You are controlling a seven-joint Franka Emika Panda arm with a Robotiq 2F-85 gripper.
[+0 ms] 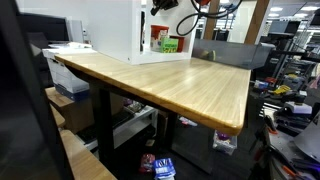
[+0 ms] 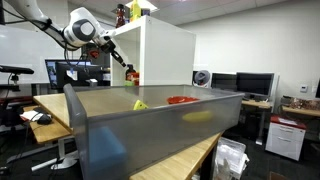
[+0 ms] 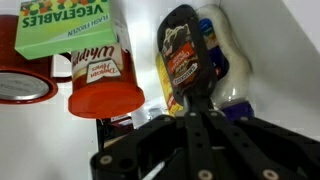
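Note:
In the wrist view, my gripper is shut at the lower middle, with no gap showing between its fingers. Just beyond the fingertips lies a dark item with a printed label (image 3: 184, 55); whether they touch it I cannot tell. Beside it on the right is a pale bottle-like container (image 3: 228, 60). To the left are a red-lidded jar (image 3: 104, 80), a green box marked vegetables (image 3: 62, 22) and a red mug (image 3: 25, 80). In exterior view 2 the gripper (image 2: 128, 70) points down beside the white shelf unit (image 2: 165, 50).
A white wall (image 3: 285, 50) closes off the right side of the wrist view. The wooden tabletop (image 1: 185, 85) is largely bare in front of the shelf unit. A grey bin (image 2: 150, 125) with a few items stands in the foreground of exterior view 2.

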